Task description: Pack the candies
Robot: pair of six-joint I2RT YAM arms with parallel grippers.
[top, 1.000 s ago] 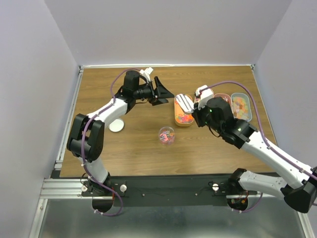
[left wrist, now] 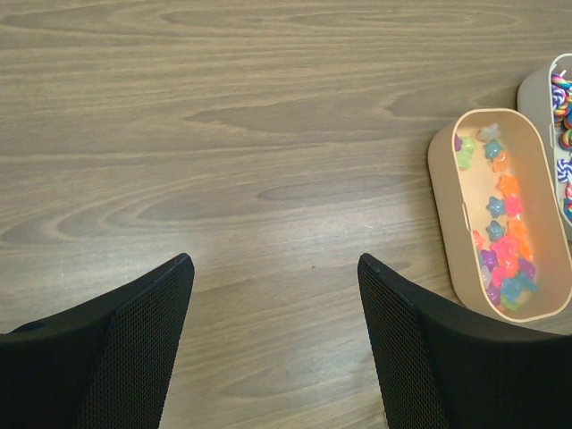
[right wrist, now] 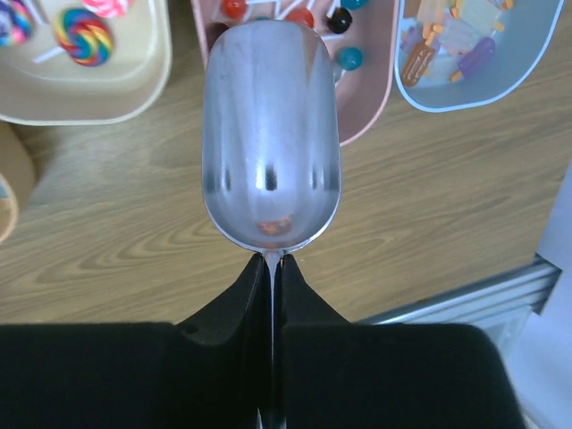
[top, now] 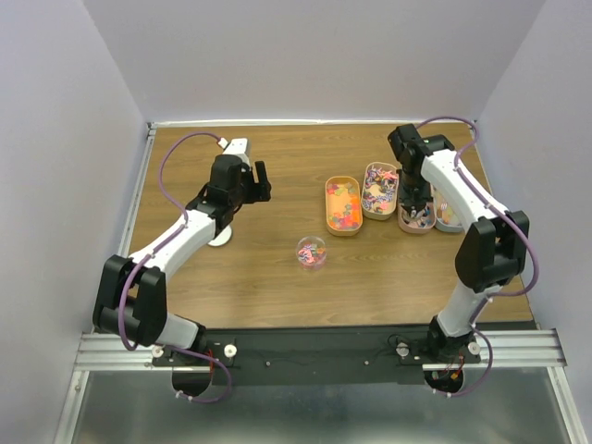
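My right gripper is shut on a metal scoop (right wrist: 268, 134), hanging over the pink container (right wrist: 375, 107) of ball lollipops at the right of the table. Beside it are a cream container (right wrist: 125, 107) of swirl lollipops and a pale blue one (right wrist: 474, 94). An orange container (top: 343, 227) holds star candies. A clear round bowl (top: 311, 251) of mixed candies sits at the middle front. My left gripper (top: 262, 183) stands open over the left half of the table, nothing between its fingers.
A white round lid (top: 219, 239) lies partly behind my left arm. Bare table fills the left and front. The right wall and table edge are close to my right arm.
My right arm has carried the scoop from near the orange container to the right, over the pink container. My left arm has drawn back leftward from the table's middle.
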